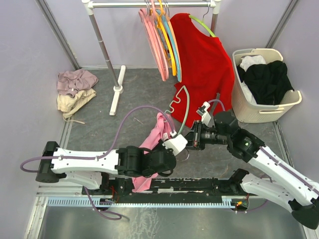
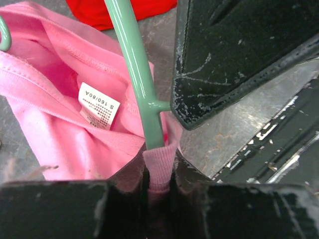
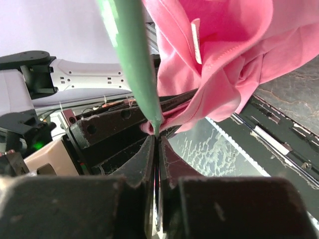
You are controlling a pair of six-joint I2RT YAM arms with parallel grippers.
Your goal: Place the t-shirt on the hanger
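The pink t-shirt (image 1: 157,132) hangs bunched below my left gripper (image 1: 172,142), its collar open. In the left wrist view, my left gripper is shut on a fold of the pink t-shirt (image 2: 114,134). The green hanger (image 2: 132,59) runs down to that fold, its lower end hidden there. A short stub on its side reaches a dark fingertip (image 2: 199,99) of the other arm. In the right wrist view, the green hanger (image 3: 132,55) ends at the tips of my right gripper. Those fingers look close together; their grip on the hanger is unclear.
A red garment (image 1: 202,64) hangs on the rack (image 1: 149,5) beside several empty hangers (image 1: 164,45). A beige basket (image 1: 261,112) with clothes stands at right. Folded clothes (image 1: 75,92) lie at far left. Open floor lies left of centre.
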